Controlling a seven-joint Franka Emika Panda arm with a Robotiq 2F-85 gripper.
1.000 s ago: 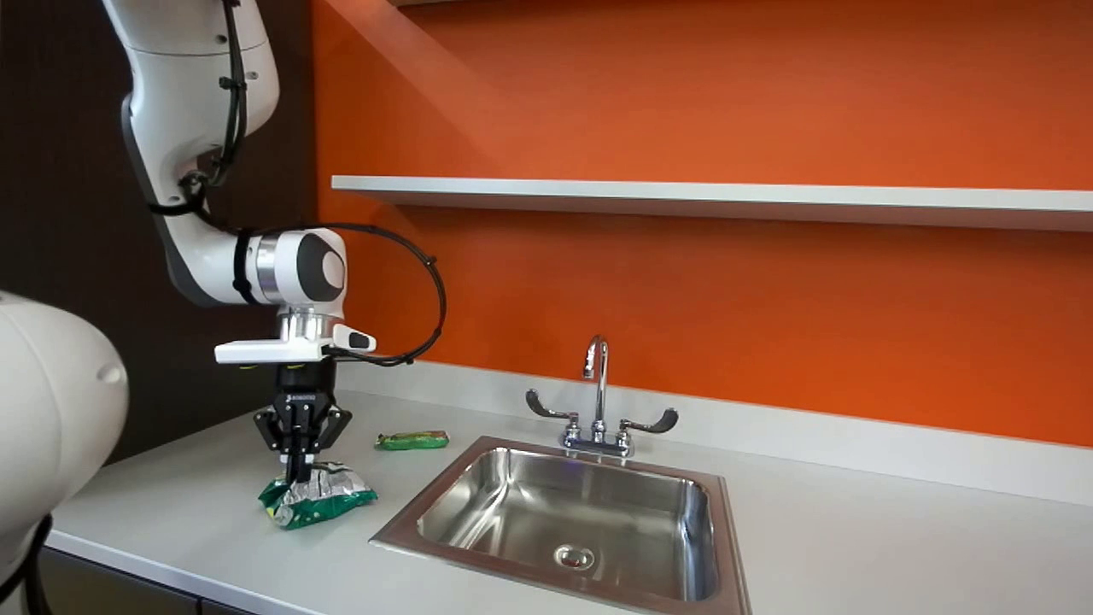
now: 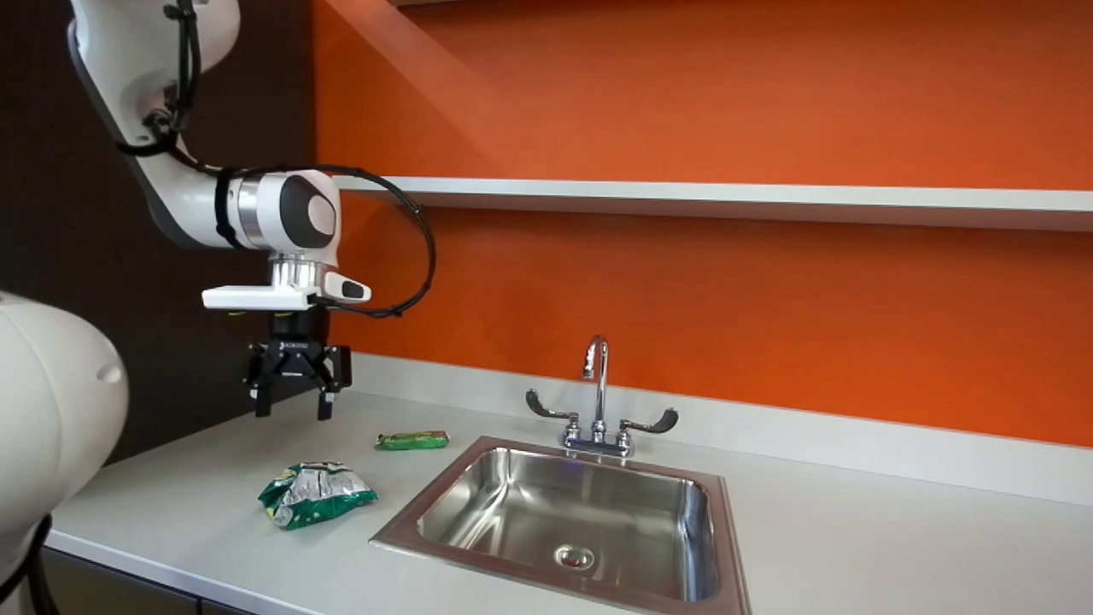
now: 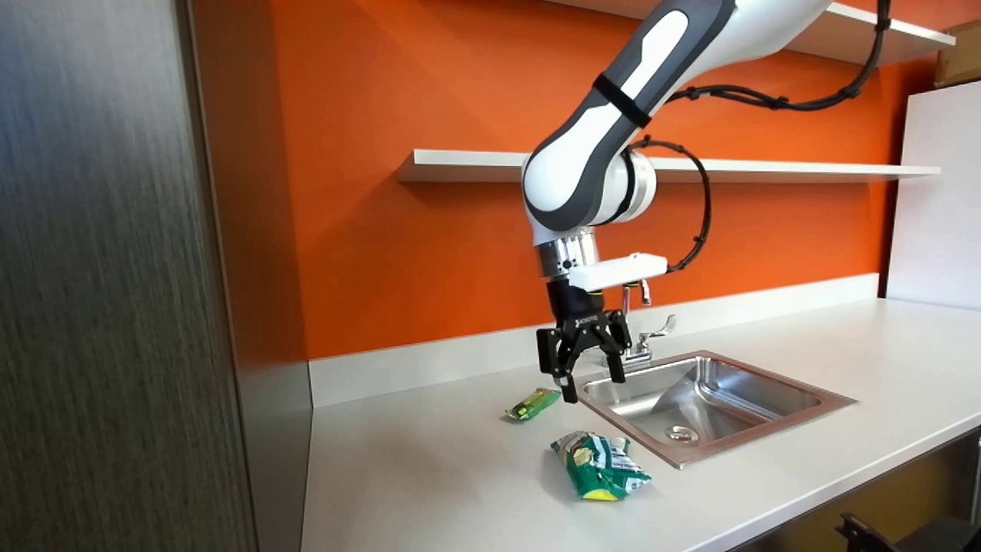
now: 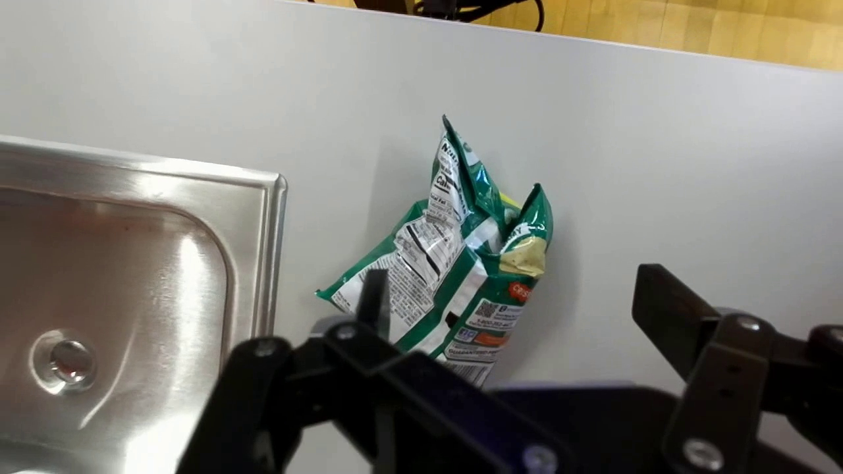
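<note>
A crumpled green and silver snack bag (image 2: 318, 496) lies on the counter, left of the sink in exterior view 1. Its printed back and folded top show in the wrist view, where the bag (image 4: 442, 268) rests beyond the fingers. Well above the counter hangs my gripper (image 2: 294, 410), open, its fingers spread and nothing between them. In exterior view 2 the gripper (image 3: 593, 391) is clear of the bag (image 3: 600, 468). A small green packet (image 2: 412, 440) lies farther back, near the sink's corner.
A steel sink (image 2: 733, 553) is set into the counter, with a faucet (image 2: 601, 384) and two lever handles behind it. A white shelf (image 2: 717, 191) runs along the orange wall. Bare counter (image 3: 395, 469) extends left of the bag in exterior view 2.
One second ago the gripper was down at the bag with its fingers together. It has risen and its fingers have opened; the bag stays on the counter.
</note>
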